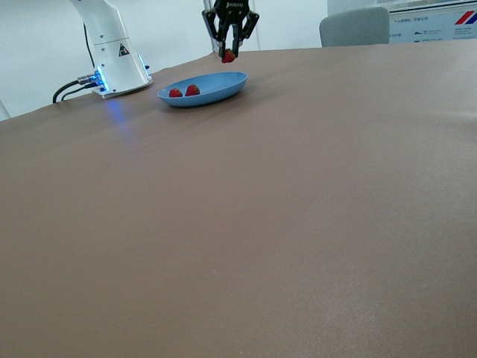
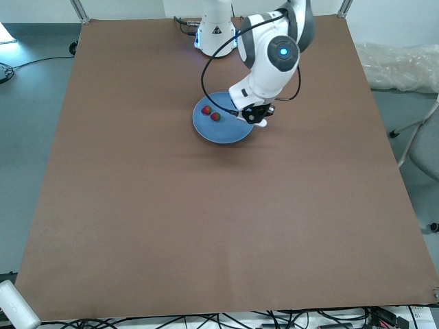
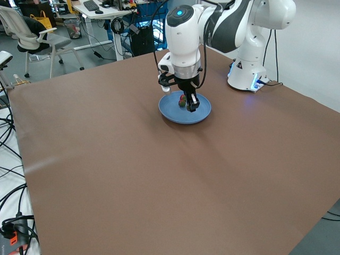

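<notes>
A blue plate (image 2: 218, 133) with two strawberries (image 2: 206, 110) sits on the brown table. In the top view the plate (image 1: 212, 88) holds both, and my black gripper (image 1: 229, 52) hangs above it, shut on a third red strawberry (image 1: 228, 57). In the right view the gripper (image 3: 192, 105) is over the plate (image 3: 175, 114), partly hiding what lies there. In the left view the gripper's fingers are mostly hidden by the wrist.
The robot's base (image 2: 212, 34) with its cables stands at the table's back edge. The brown tabletop (image 2: 219, 219) is clear toward the front. A grey chair (image 2: 429, 144) stands beside the table.
</notes>
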